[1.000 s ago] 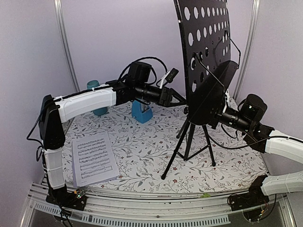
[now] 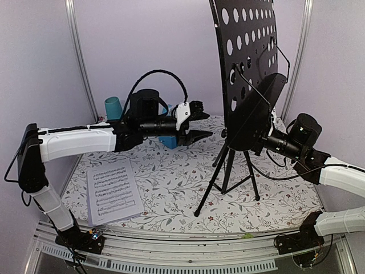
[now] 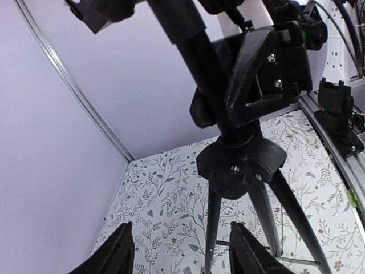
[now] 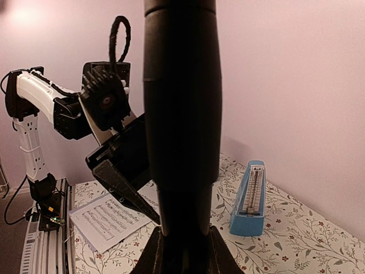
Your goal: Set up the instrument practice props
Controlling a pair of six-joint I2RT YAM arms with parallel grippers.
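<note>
The black music stand stands at the right, its perforated desk (image 2: 231,77) raised and tripod legs (image 2: 228,171) spread on the table. My right gripper is shut on the stand's pole; the left wrist view shows this grip just above the leg hub (image 3: 242,162). The dark ledge hides those fingers in the top view. Left of the desk, my left gripper (image 2: 206,125) is open, its fingers (image 3: 122,251) apart with nothing between them. A blue metronome (image 4: 251,200) stands upright. Printed sheet music (image 2: 114,191) lies flat at the front left.
A teal cup (image 2: 113,107) is at the back left, partly behind my left arm. In the top view that arm also covers much of the metronome. Bare patterned tabletop (image 2: 168,188) lies between the sheet and the tripod.
My left gripper has drawn back left and toward the front from the desk's edge, and its fingers have spread wider. The right arm and the stand have not moved.
</note>
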